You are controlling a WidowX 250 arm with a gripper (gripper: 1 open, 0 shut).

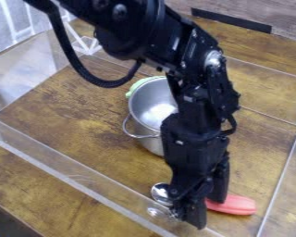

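My black gripper (200,204) is low over the table at the lower right, on top of a spoon with a pink handle (237,205) and a silver bowl end (162,193). Its fingers hide the middle of the spoon; whether they grip it I cannot tell. A silver pot (150,106) with a wire handle stands behind the gripper, partly hidden by the arm, with a green object (141,81) at its rim.
The wooden table (70,111) is otherwise bare to the left of the pot and in front. Clear plastic walls run along the left and across the lower left.
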